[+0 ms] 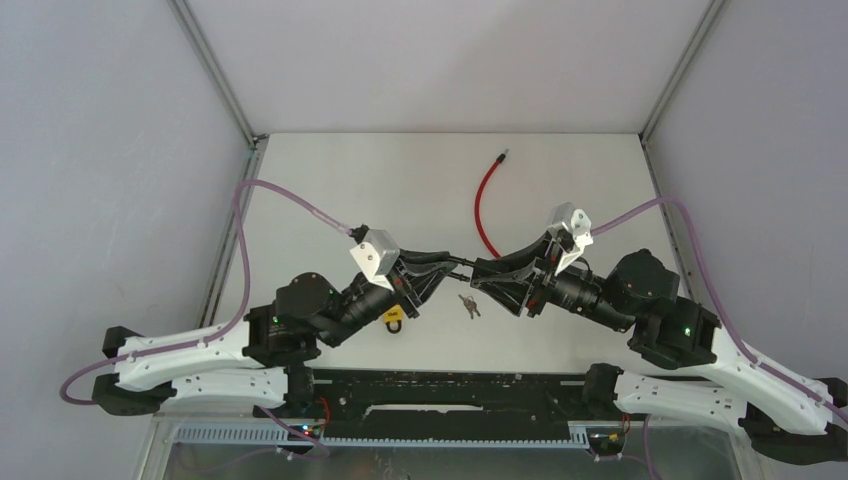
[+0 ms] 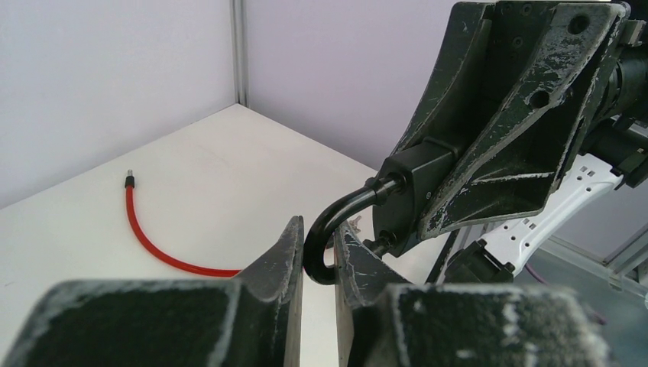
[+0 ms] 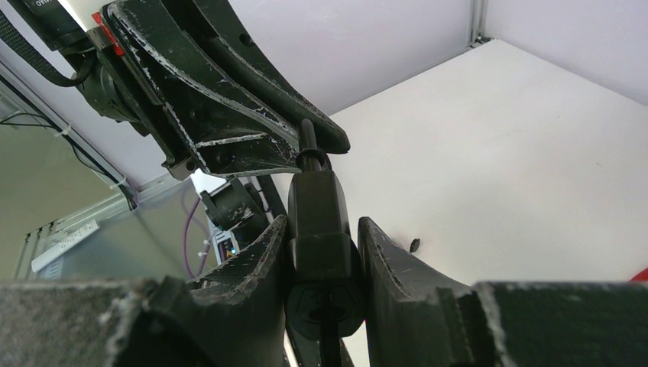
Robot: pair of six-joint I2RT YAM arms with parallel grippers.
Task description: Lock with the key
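Observation:
A black lock hangs above the table between my two grippers. My left gripper has its fingers round the bend of the lock's black shackle. The dark six-sided body sits between the fingers of my right gripper, close against both. Both shackle legs run towards the body in the left wrist view; how deep they go in cannot be told. A narrow dark piece shows below the body in the right wrist view, unclear what it is. Small silver keys lie on the table below.
A yellow padlock rests on the white table, partly under my left arm. Towards the back lies a red cable. The left and right back areas of the table are bare. Walls close in the table's sides and back.

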